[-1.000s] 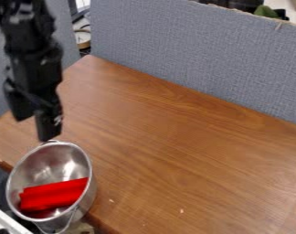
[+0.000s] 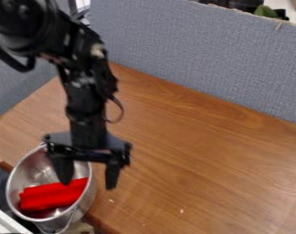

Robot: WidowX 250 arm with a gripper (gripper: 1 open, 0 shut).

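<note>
A silver metal pot (image 2: 31,170) sits at the front left edge of the wooden table, with a red cylindrical object (image 2: 47,196) lying inside it. My black gripper (image 2: 87,177) is open and hangs low over the pot's back and right side, one finger above the inside of the pot and the other near its right rim. Nothing shows between the fingers.
The wooden table (image 2: 199,155) is bare to the right and behind. Grey padded panels (image 2: 199,55) border it at the back and left. White and dark items sit at the lower left corner, off the table.
My gripper has come down and toward the front, from above the table behind the pot to low over the pot. The pot and red object look unmoved.
</note>
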